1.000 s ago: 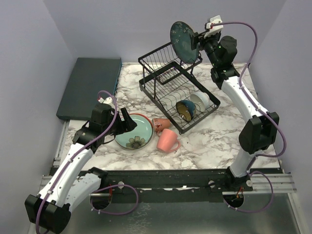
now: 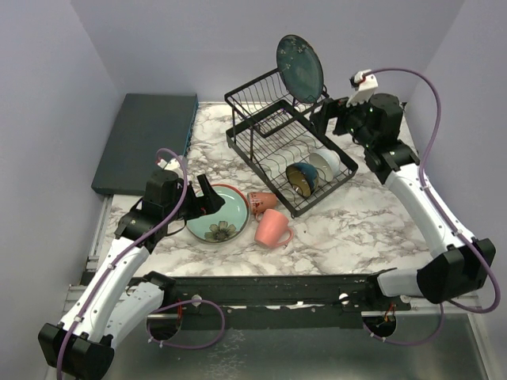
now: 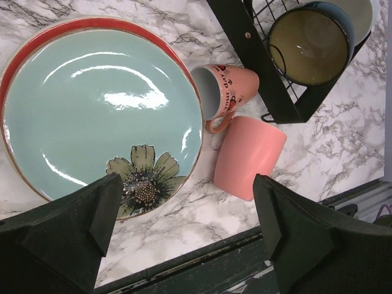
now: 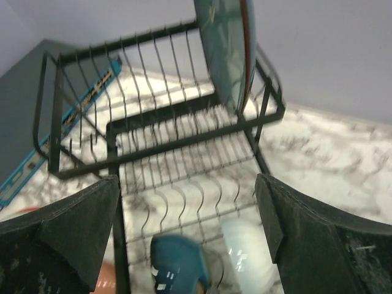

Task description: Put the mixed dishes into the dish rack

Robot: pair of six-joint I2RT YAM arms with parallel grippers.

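Observation:
A dark teal plate (image 2: 299, 65) stands tilted in the upper tier of the black dish rack (image 2: 344, 176). The lower tier holds a blue bowl (image 2: 302, 179) and white dishware (image 2: 325, 162). A red-rimmed pale plate (image 3: 92, 104) lies on the counter, with a printed pink mug (image 3: 235, 86) and a plain pink mug (image 3: 246, 156) beside it. My left gripper (image 2: 207, 192) hangs open above the pale plate. My right gripper (image 2: 333, 115) is open and empty, right of the teal plate and above the rack.
A dark flat board (image 2: 142, 138) lies at the back left. The marble counter (image 2: 368, 229) is clear at the right and front right. Pale walls bound the back and sides.
My right gripper has moved away from the teal plate, toward the front and down in the top view. The teal plate stays in place. The left arm is still.

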